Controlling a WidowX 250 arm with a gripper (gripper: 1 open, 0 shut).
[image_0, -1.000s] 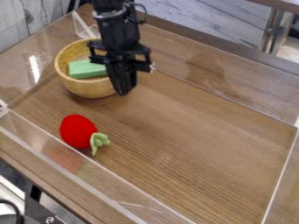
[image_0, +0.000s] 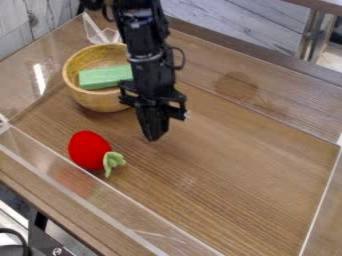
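Observation:
My black gripper (image_0: 152, 112) hangs over the bare middle of the wooden table, shut, with nothing visible between its fingers. It is just right of a tan bowl (image_0: 92, 93) that holds a green block (image_0: 104, 79), partly hidden by the arm. A red strawberry-like object (image_0: 90, 149) with a green top lies below and left of the gripper.
The wooden table (image_0: 247, 160) is clear across the right and lower middle. A pale rim or wall runs along the top right, and the table's edge shows at the left.
The gripper has moved down in the view and slightly right, away from over the bowl. The bowl, green block and red object look unmoved.

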